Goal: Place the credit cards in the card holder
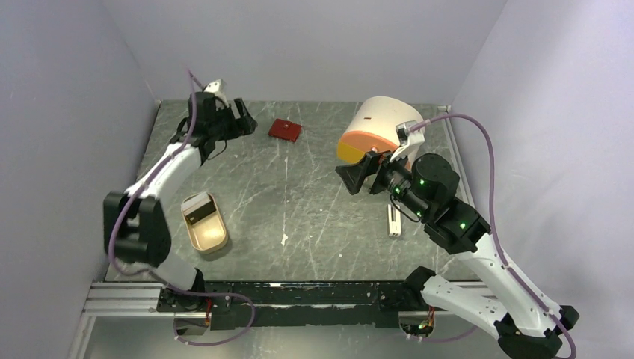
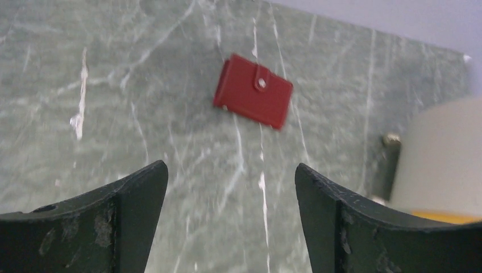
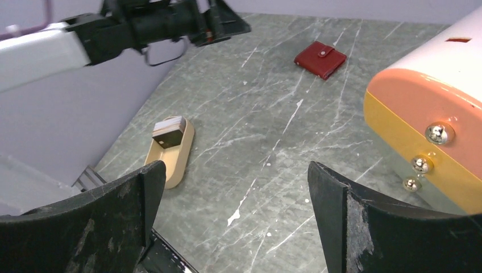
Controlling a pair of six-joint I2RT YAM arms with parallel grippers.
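Note:
A dark red card holder (image 1: 285, 130) with a snap strap lies closed on the table near the back. My left gripper (image 1: 248, 120) hangs just left of it in the top view, fingers apart; in the left wrist view the holder (image 2: 254, 91) shows ahead of the empty gap. Cards (image 3: 169, 126) stand at one end of a beige tray (image 1: 224, 240) on the left side of the table. My right gripper (image 1: 350, 176) is open over the right half, with nothing between its fingers.
A large white cylinder with an orange and yellow face (image 1: 362, 140) and metal knobs stands at back right. A small white object (image 1: 394, 221) lies beneath the right arm. The table's middle is clear. Walls enclose the sides and back.

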